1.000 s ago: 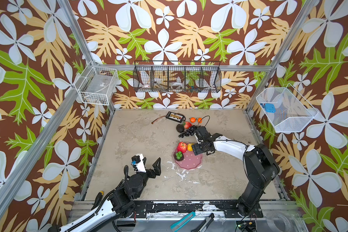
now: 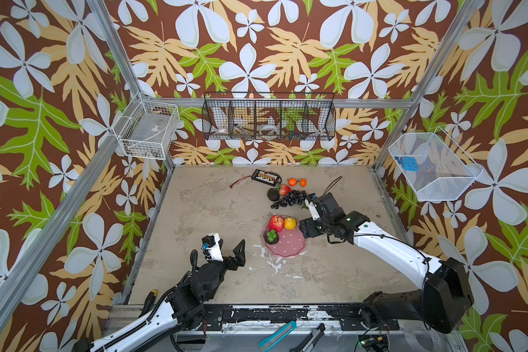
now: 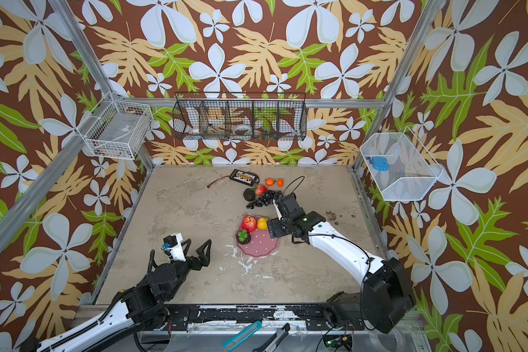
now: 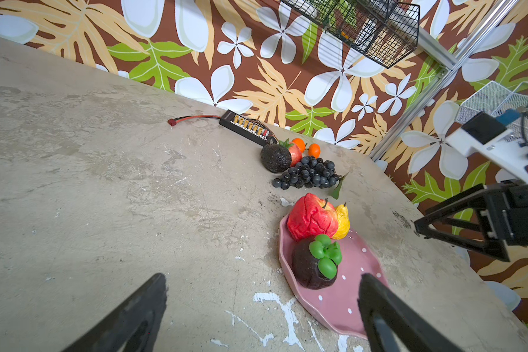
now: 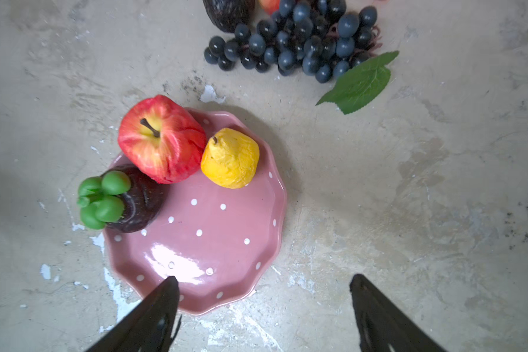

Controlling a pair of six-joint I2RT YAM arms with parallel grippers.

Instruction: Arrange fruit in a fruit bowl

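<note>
A pink dotted bowl (image 5: 217, 252) holds a red apple (image 5: 162, 139), a yellow pear (image 5: 231, 158) and a dark mangosteen with green leaves (image 5: 136, 198), grouped along its far left side. Beyond it on the table lie black grapes (image 5: 302, 41) with a leaf, an avocado (image 4: 275, 157), a red pomegranate (image 4: 294, 153) and two small orange fruits (image 2: 297, 182). My right gripper hangs above the bowl's right side, fingers apart and nothing between them. At the front left, my left gripper stands open and empty, away from the fruit.
Behind the fruit lies a black connector board (image 2: 266, 176) with a red cable. Wire baskets (image 2: 268, 120) hang along the back wall, with others at both sides. The table's left half (image 2: 199, 205) is clear.
My right gripper has shifted to the right and its arm has swung lower toward the front right. The bowl, its fruit and my left arm are unmoved.
</note>
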